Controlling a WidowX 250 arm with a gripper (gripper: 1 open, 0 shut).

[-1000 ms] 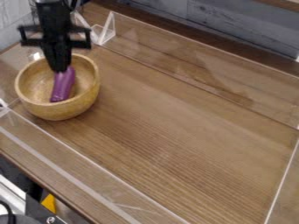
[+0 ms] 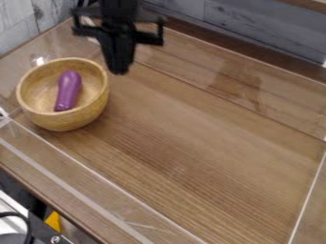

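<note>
A purple elongated object [image 2: 69,90], like an eggplant, lies inside a round tan bowl [image 2: 91,118] at the left of the table. My gripper [image 2: 121,59] hangs dark and blurred above and just right of the bowl, clear of the purple object. Nothing shows held at its tip; it looks shut.
The wooden table [image 2: 216,162] is bare to the right and in front of the bowl. Pale walls bound it at the back and left. Dark cables and a small yellow item lie beyond the lower-left edge.
My gripper moved right from over the purple object to beside the bowl. The purple object stays in the bowl.
</note>
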